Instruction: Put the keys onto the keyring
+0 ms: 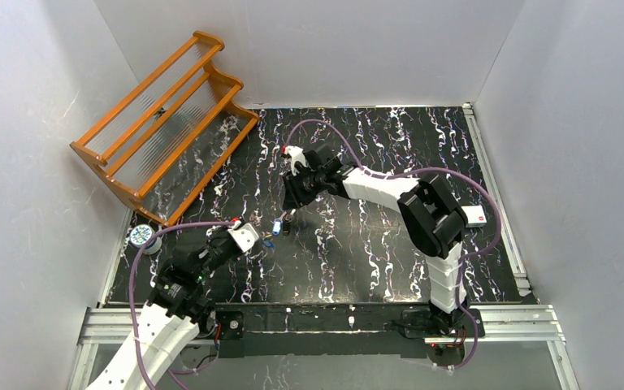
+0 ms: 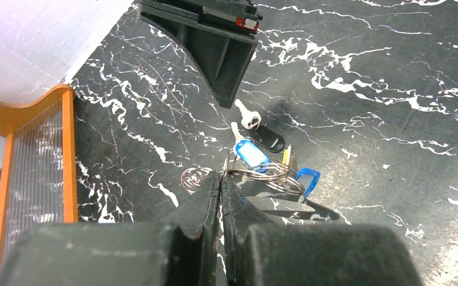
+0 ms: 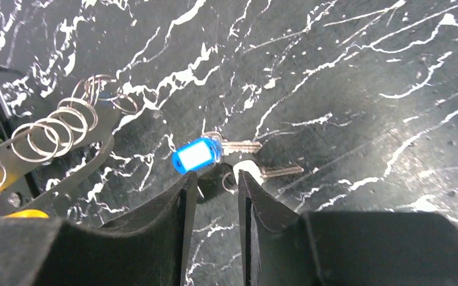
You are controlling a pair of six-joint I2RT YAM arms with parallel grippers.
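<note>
A blue-tagged key (image 3: pixel 194 156) and a black-tagged key (image 3: pixel 250 171) lie side by side on the marble surface in the right wrist view. Over them hangs my right gripper, part open, nothing between its fingertips. The silvery wire coil of the keyring (image 2: pixel 274 177) spreads to both sides of my left gripper, which is shut with thin wire at its tips. In the right wrist view the coil (image 3: pixel 53 134) runs stretched beside a grey band. Another blue piece (image 2: pixel 308 179) and a yellow piece (image 2: pixel 288 156) show by the coil.
A wooden rack (image 1: pixel 175 122) stands at the back left. To the left is a small round white container (image 1: pixel 144 236), and a white box (image 1: pixel 475 216) lies far right. Most of the marble surface (image 1: pixel 374 260) right of centre is clear.
</note>
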